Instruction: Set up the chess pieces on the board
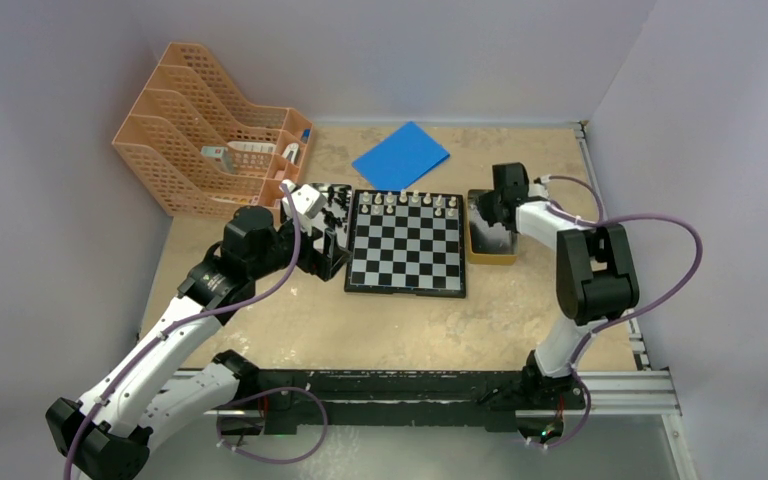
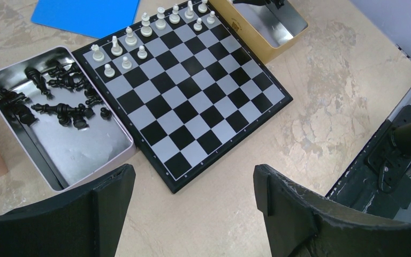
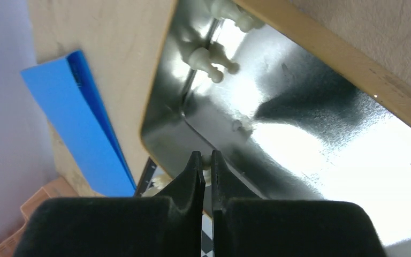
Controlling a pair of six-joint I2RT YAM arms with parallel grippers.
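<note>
In the right wrist view my right gripper is shut on a white pawn point(image 3: 207, 161), only its pale top showing between the fingertips. It hangs over the tan-rimmed metal box point(image 3: 348, 61), where a few white pieces point(image 3: 204, 63) lie along one wall. The chessboard point(image 2: 192, 99) carries a full-looking back row of white pieces point(image 2: 146, 25) and several white pawns point(image 2: 142, 52) in front, at both ends of their row. My left gripper stands open and empty, near the board's left side. Black pieces point(image 2: 64, 110) lie jumbled in the left tray point(image 2: 93, 174).
A blue folder point(image 1: 401, 156) lies behind the board. An orange organizer rack point(image 1: 190, 130) fills the back left. The table point(image 1: 400, 330) in front of the board is clear. The right box stands close against the board's right side.
</note>
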